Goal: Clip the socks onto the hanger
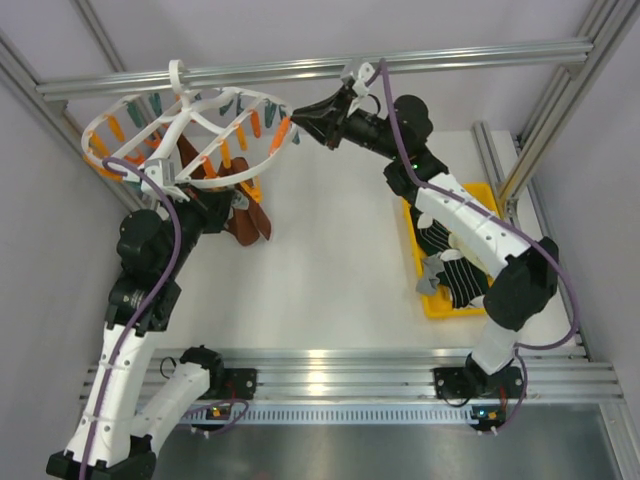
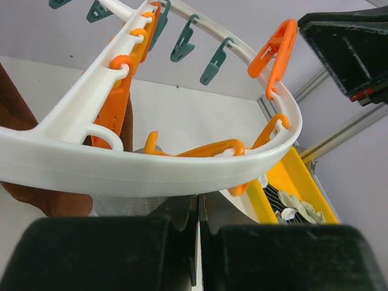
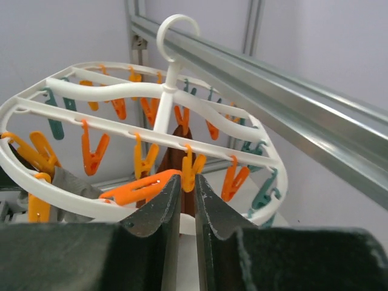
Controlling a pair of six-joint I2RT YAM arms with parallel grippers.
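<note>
The round white hanger (image 1: 277,157) with orange and green clips hangs from the rail. A pair of brown socks (image 1: 252,220) hangs under its middle. My left gripper is shut below the front rim. Grey cloth (image 2: 124,207) shows beside its fingers; whether any is pinched cannot be seen. My right gripper is at the hanger's right rim, its fingers close together with a narrow gap. An orange clip on that rim is held between its fingertips.
A yellow bin (image 1: 432,303) with striped, dark and grey socks stands at the right, partly under my right arm. The metal rail (image 1: 480,58) runs just above the hanger and my right gripper. The white floor between the hanger and the bin is clear.
</note>
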